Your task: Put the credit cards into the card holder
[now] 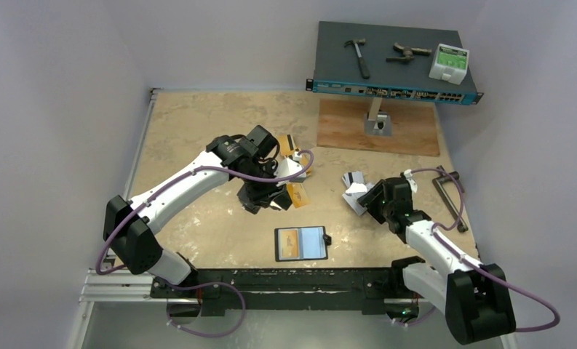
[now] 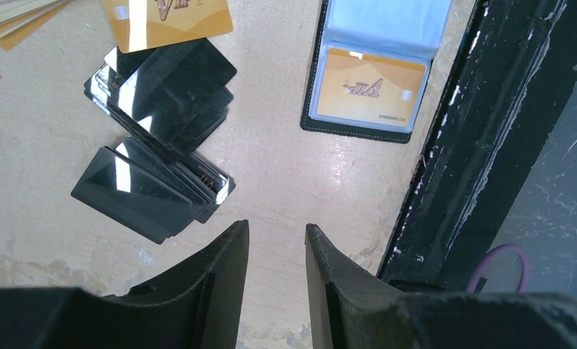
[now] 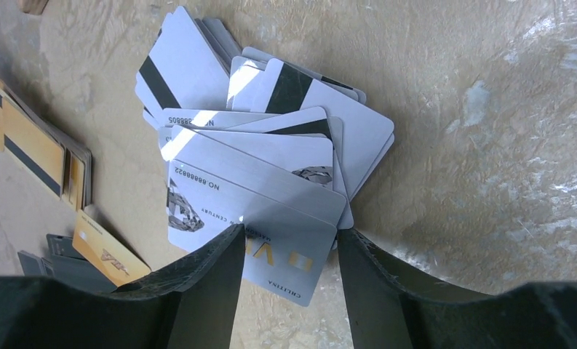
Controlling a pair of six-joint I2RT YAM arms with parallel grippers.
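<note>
A fanned pile of silver cards lies on the table at the right. Over its near edge is my right gripper, open, its fingertips on either side of the top card's corner. The card holder lies spread near the table's front edge. A gold card shows in one of its clear pockets; the other pocket looks empty. My left gripper is partly open above bare table, nothing between its fingers. Beside it sit black cards, a gold card overlapping them; the left arm mostly hides these from above.
More gold cards are piled farther back. Behind the cards, a wooden board carries a stand under a dark raised unit. A dark metal bar lies at the right edge. Bare table separates the silver pile from the holder.
</note>
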